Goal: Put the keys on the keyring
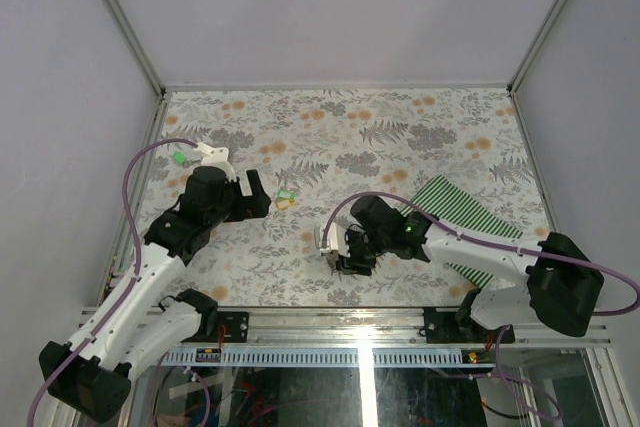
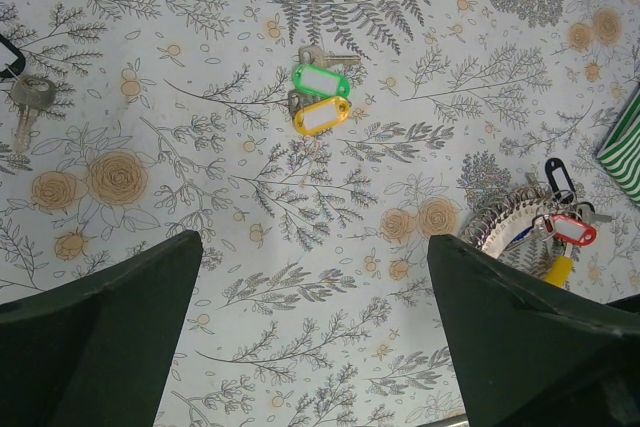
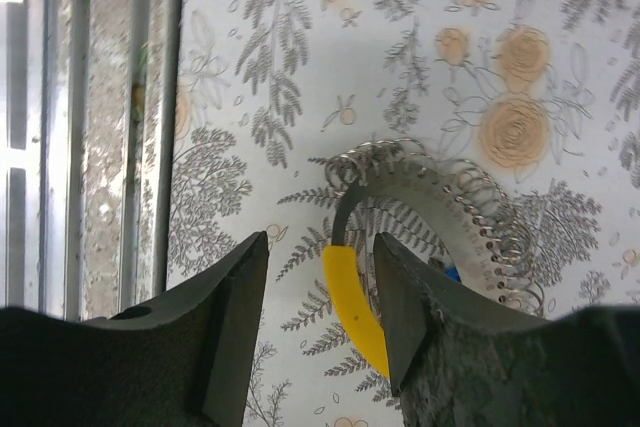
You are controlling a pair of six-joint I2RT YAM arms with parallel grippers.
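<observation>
The silver keyring (image 2: 487, 224) lies in an arc on the table, with a red tag (image 2: 573, 229), a black tag (image 2: 560, 178) and a yellow tag (image 2: 559, 270) by it. Over it, my right gripper has a gap between its fingers; the yellow tag (image 3: 347, 297) shows in that gap and passes partly behind one finger. Whether it is between the pads or below them, I cannot tell. Keys with a green tag (image 2: 321, 79) and an orange-yellow tag (image 2: 322, 116) lie side by side. My left gripper (image 1: 250, 195) is open, empty, left of those keys in the top view.
Another key (image 2: 33, 97) with a black tag lies at the left wrist view's left edge. A green tag (image 1: 180, 158) is at the table's far left. The green-striped cloth (image 1: 463, 212) lies at right. The back of the table is clear.
</observation>
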